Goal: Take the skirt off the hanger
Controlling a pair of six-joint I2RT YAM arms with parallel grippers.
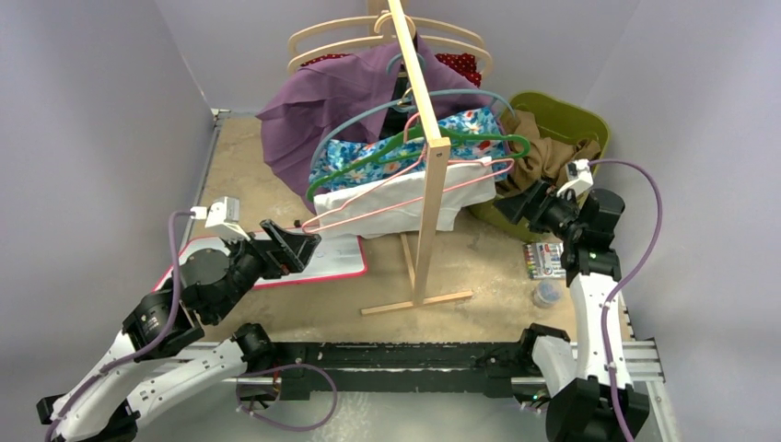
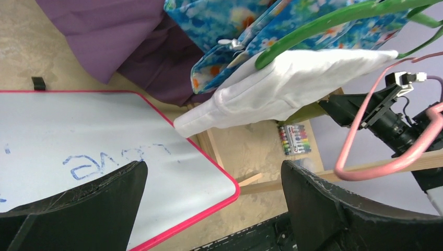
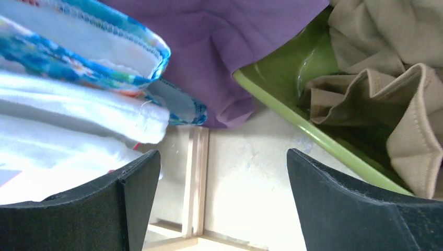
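A white skirt hangs on a wooden rack under a pink hanger, in front of a blue floral cloth on a blue hanger. My left gripper is open beside the pink hanger's left end, nothing between its fingers; in the left wrist view the white cloth lies ahead of it. My right gripper stands open near the rack's right side, above the front edge of the green bin; the white and floral cloths show ahead of it in the right wrist view.
Purple cloth and more hangers fill the back of the rack. The bin holds brown cloth. A whiteboard lies at the left, a marker pack and small jar at the right. The rack post stands centrally.
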